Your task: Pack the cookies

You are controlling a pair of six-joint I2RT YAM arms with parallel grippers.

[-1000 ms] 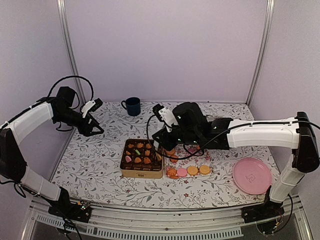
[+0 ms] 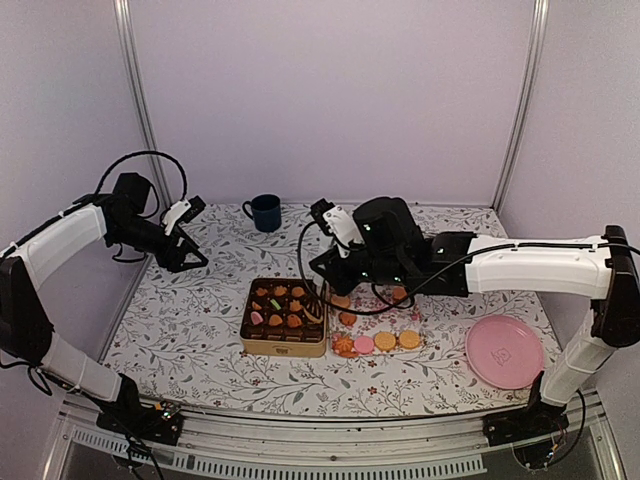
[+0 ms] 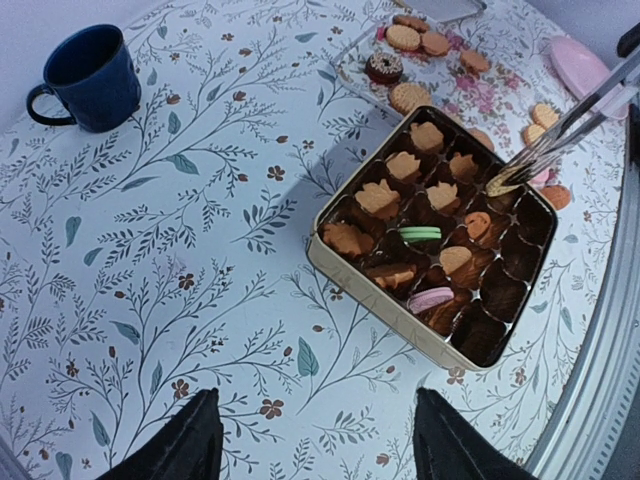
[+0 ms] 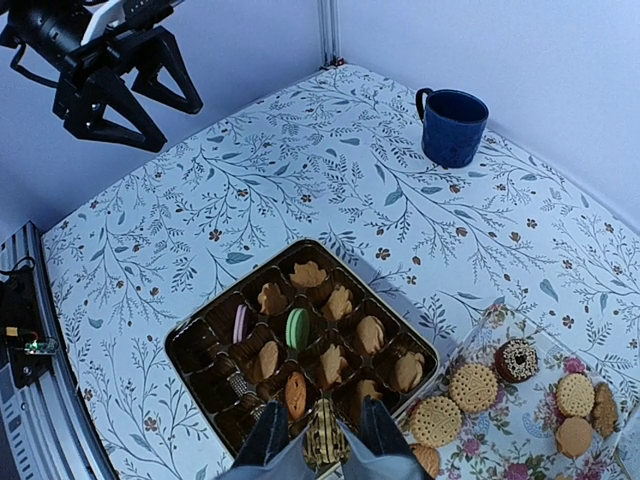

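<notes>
The cookie box [image 2: 283,345] sits mid-table, many of its compartments holding cookies, including a green macaron [image 4: 298,328] and a pink one [image 3: 430,299]. A floral tray [image 4: 530,440] of loose cookies lies beside it. My right gripper is shut on a pair of tongs at the box's edge nearest that tray. My left gripper [image 2: 185,255] hangs open over the left side of the table, with nothing between its fingers.
A dark blue mug [image 2: 266,213] stands at the back, and a pink plate [image 2: 503,352] lies at the front right. The table left of the box is clear.
The right arm has risen slightly and shifted a little right over the last second. The left arm has stayed still.
</notes>
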